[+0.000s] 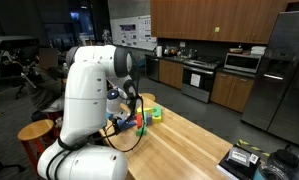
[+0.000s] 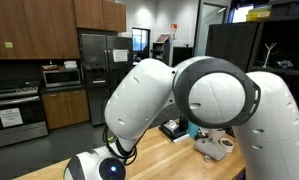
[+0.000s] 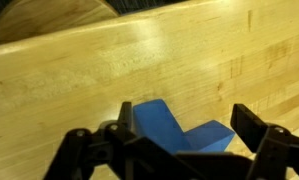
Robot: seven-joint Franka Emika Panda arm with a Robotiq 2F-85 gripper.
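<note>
In the wrist view a blue block [image 3: 159, 124] lies on the pale wooden table, partly covered at the bottom by my gripper. Beside it sits a second blue piece [image 3: 209, 136]; whether the two are joined I cannot tell. My gripper is open above them, its dark fingers [image 3: 253, 129] wide apart at either side and nothing held. From exterior view 1, the gripper hangs low at the table's left end, small and partly lost among the blocks. A green block [image 1: 141, 131] and a yellow block [image 1: 157, 113] stand close to its right.
The wooden table [image 1: 184, 150] is bare across its middle. At its far right end lie a dark boxed item [image 1: 239, 160] and other clutter. A round stool [image 1: 36, 130] stands beyond the left edge, its wooden seat probably seen in the wrist view.
</note>
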